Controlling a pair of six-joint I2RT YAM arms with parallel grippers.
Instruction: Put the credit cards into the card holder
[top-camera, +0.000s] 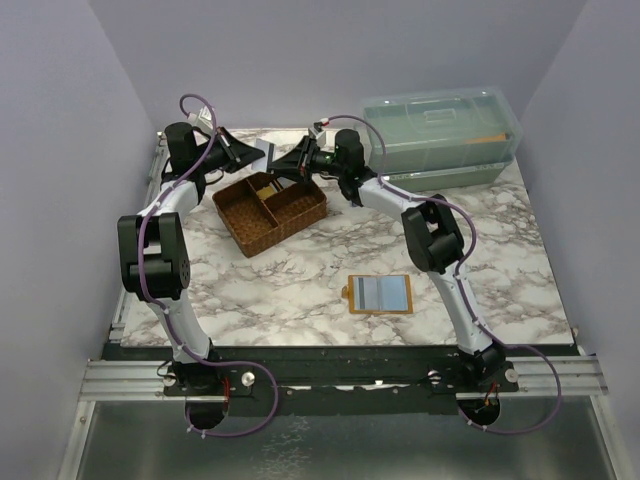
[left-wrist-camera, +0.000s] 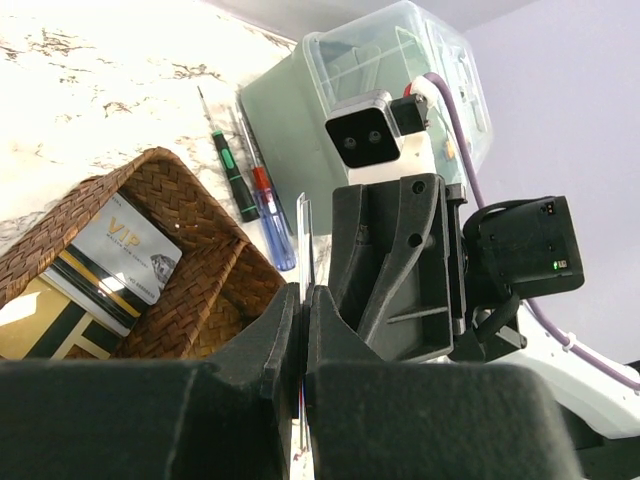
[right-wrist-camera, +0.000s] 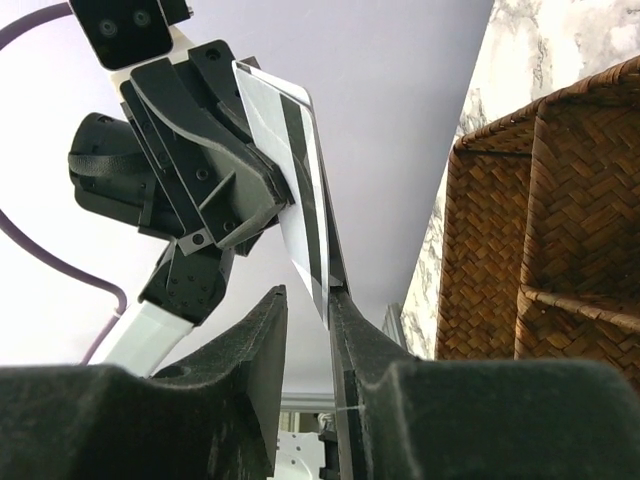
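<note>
A white card with a dark stripe (right-wrist-camera: 290, 150) stands on edge above the basket, my left gripper shut on it. In the left wrist view this card shows nearly edge-on. My right gripper is part open at the card's other end, whose lower corner lies between its fingers, close against one of them. Inside the woven basket (top-camera: 262, 240) are a silver VIP card (left-wrist-camera: 118, 248) and a gold card (left-wrist-camera: 40, 318). A flat tan-edged piece with grey and pale blue panels (top-camera: 380, 294), seemingly the card holder, lies at front centre right.
Two screwdrivers, one green and black (left-wrist-camera: 238, 180) and one red and blue (left-wrist-camera: 274, 222), lie beside the basket. A lidded clear green box (top-camera: 440, 135) fills the back right. The front table is clear around the holder.
</note>
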